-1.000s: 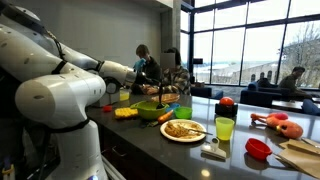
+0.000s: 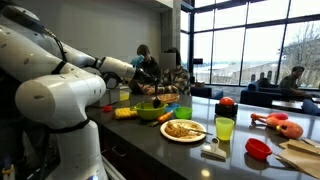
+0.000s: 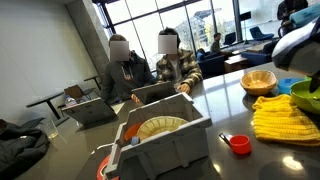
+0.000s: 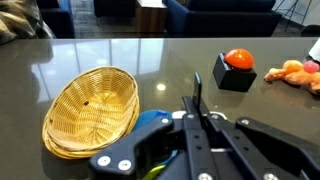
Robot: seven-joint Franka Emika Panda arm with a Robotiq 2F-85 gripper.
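In the wrist view my gripper is shut on a thin, dark, upright piece; what it belongs to is hidden. Below the gripper, bits of a blue bowl show behind the fingers. A green bowl stands under the far end of my arm in exterior view 1. The same green bowl is cut by the right edge of exterior view 2. Beside it, a wicker basket sits empty on the table.
A white plate of food, a yellow-green cup and a red bowl stand nearer the base. A yellow cloth and a grey bin lie on the other side. Two people are behind the table.
The far end of my arm has shifted slightly above the green bowl. The plate, cup and other table objects have stayed in place.
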